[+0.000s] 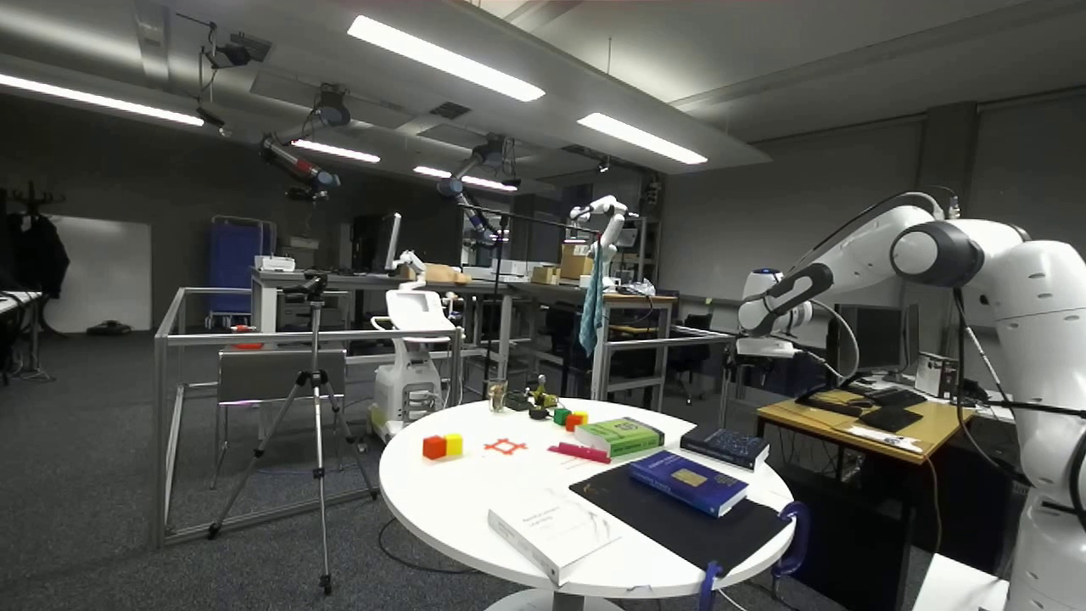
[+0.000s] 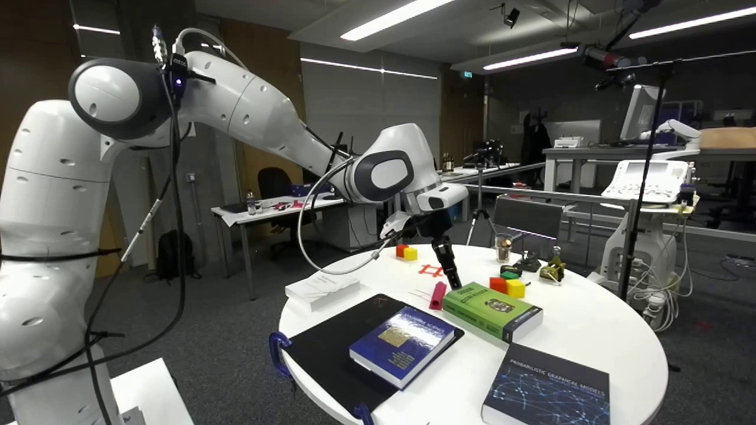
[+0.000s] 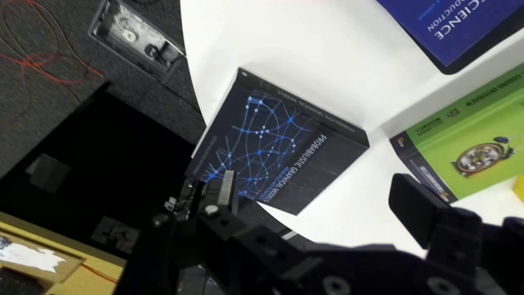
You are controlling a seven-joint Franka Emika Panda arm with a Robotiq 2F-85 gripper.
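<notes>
My gripper stands open in the wrist view, its two dark fingers wide apart and nothing held between them. Beneath it in that view is the black "Probabilistic Graphical Models" book (image 3: 272, 142), flat at the table's edge; the left finger (image 3: 226, 189) overlaps its lower edge in the image. In exterior view 2 the gripper (image 2: 447, 263) hangs above table height. A green book (image 2: 489, 306) lies flat near the black book, and a blue book (image 2: 404, 342) rests on a black mat (image 2: 322, 340). The white book (image 1: 555, 528) is at the opposite side.
The round white table (image 1: 438, 499) also holds red and yellow blocks (image 1: 442, 446), a red lattice shape (image 1: 505, 446), a pink-red object (image 1: 580, 451) and small items at the back. Blue clamps (image 1: 797, 540) grip the rim. A wooden desk (image 1: 865, 417) stands close by.
</notes>
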